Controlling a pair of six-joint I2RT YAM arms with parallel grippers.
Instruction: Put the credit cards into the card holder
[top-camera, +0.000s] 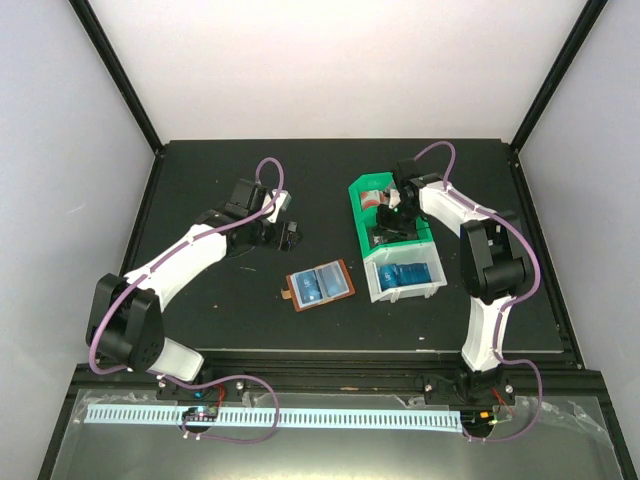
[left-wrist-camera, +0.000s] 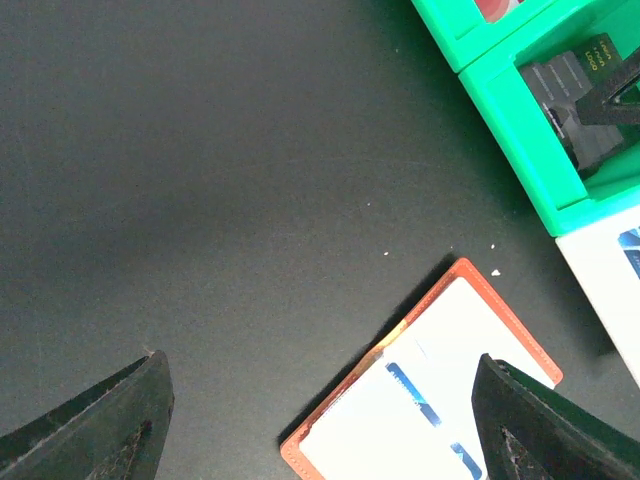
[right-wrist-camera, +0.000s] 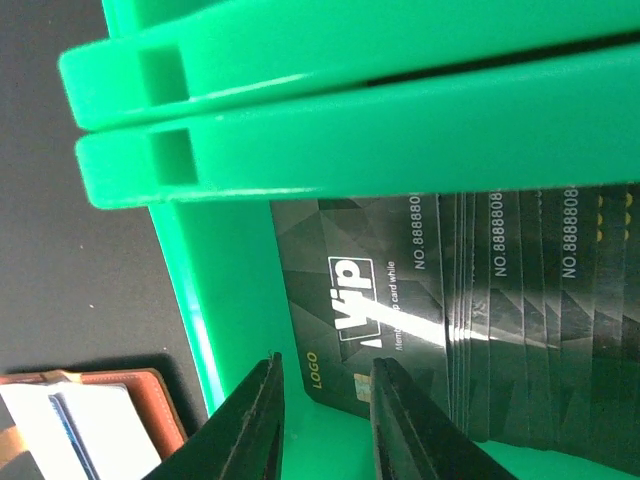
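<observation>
The card holder, brown-edged with clear sleeves, lies open on the table. Blue shows inside its sleeves. Black VIP cards stand in a row in the front green bin. Over the nearest of them hovers my right gripper, fingers a little apart, with no card visible between the fingers; whether its tips touch the card is not clear. My left gripper is wide open and empty, above the table to the upper left of the holder in the top view.
A white bin with blue cards adjoins the green bins in front. Reddish cards sit in the rear green bin. Green bin walls rise close around my right fingers. The table between the arms has the card holder and the bins on it.
</observation>
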